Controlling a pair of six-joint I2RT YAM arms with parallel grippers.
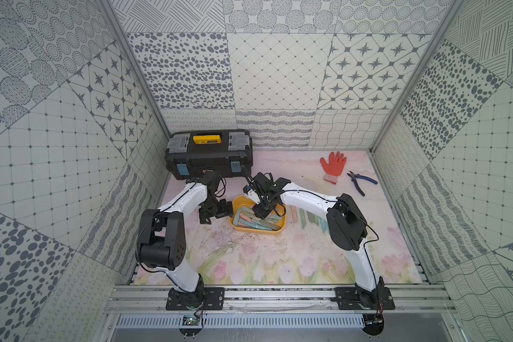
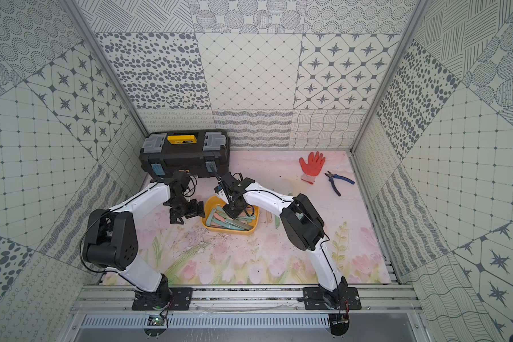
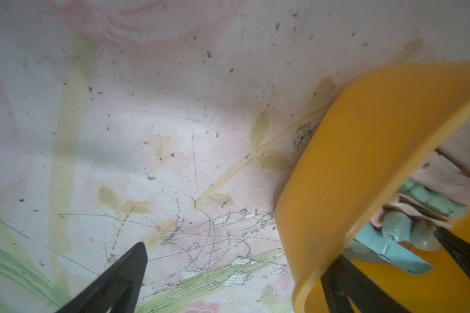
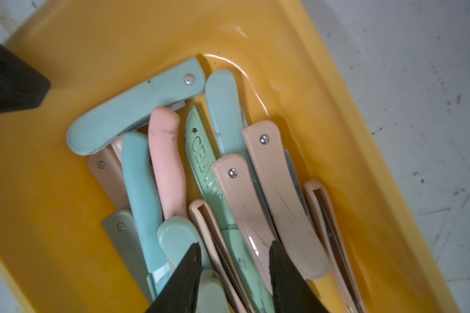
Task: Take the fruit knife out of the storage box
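Observation:
An orange storage box (image 4: 47, 208) holds many folding fruit knives in mint, blue, pink and beige, among them a pink-handled one (image 4: 166, 161) and a beige one (image 4: 284, 198). My right gripper is inside the box over the knives, its fingertips apart near the lower middle of the right wrist view; whether they touch a knife I cannot tell. My left gripper stands open at the box's left end, one finger by the rim, nothing held.
A black toolbox (image 1: 208, 151) stands at the back left. A red glove (image 1: 333, 165) and pliers (image 1: 359, 179) lie at the back right. More knives (image 1: 307, 219) lie right of the box. The front table is clear.

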